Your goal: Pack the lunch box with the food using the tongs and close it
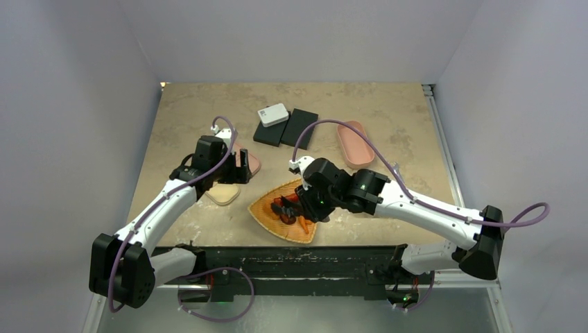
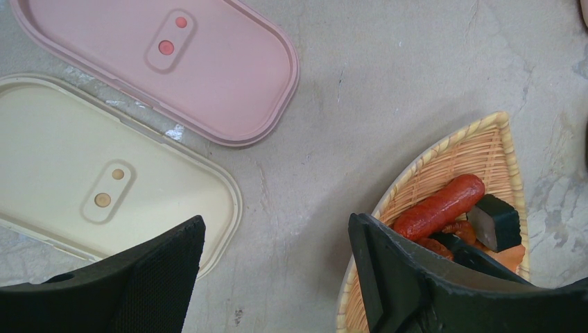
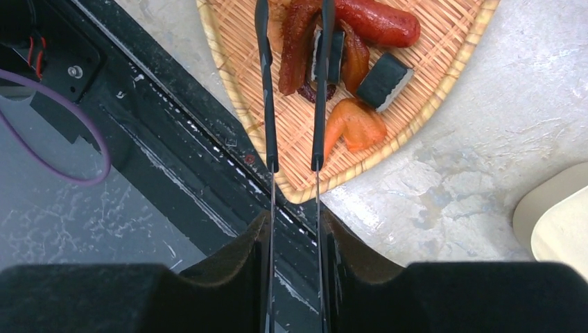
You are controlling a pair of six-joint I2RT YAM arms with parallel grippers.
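The tongs [image 3: 317, 118], with black tips and thin metal arms, are in my right gripper, which is shut on them. Their tips reach over the food in the woven basket [image 3: 444, 97], one beside a dark-wrapped roll [image 3: 336, 57]; whether they pinch anything cannot be told. A sausage [image 2: 444, 207], another roll [image 3: 383, 82] and an orange shrimp-like piece [image 3: 357, 125] lie in the basket. Open and empty, my left gripper hovers left of the basket near the cream lid [image 2: 55, 159] and pink lid [image 2: 229, 62]. A pink box [image 1: 355, 144] stands back right.
Part of a cream container [image 3: 565, 215] shows at the right wrist view's edge; my right arm hides it from above. Dark flat pads [image 1: 299, 128] and a small white box [image 1: 273, 114] lie at the back. The far left corner of the table [image 1: 381, 100] is clear.
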